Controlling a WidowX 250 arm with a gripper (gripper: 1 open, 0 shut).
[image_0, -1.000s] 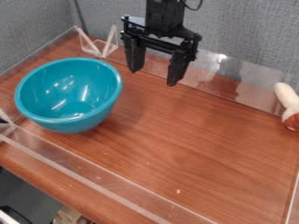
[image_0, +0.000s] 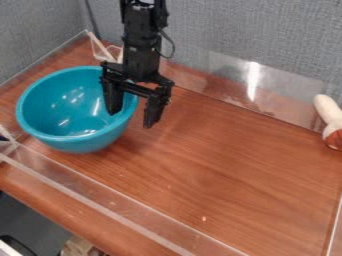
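Observation:
My black gripper (image_0: 136, 100) hangs from the arm at the top centre, over the right side of a turquoise bowl (image_0: 67, 128) on the wooden table. Its left finger is over or just inside the bowl's rim, and the right finger is outside it. The fingers are apart; whether they touch the bowl is unclear.
The wooden table (image_0: 221, 175) is clear to the right and front. A white and red object (image_0: 330, 122) stands at the right edge by the back. A grey wall and clear low barrier run along the back.
The gripper has moved left from over the bare table to the bowl's right rim. The bowl looks unmoved.

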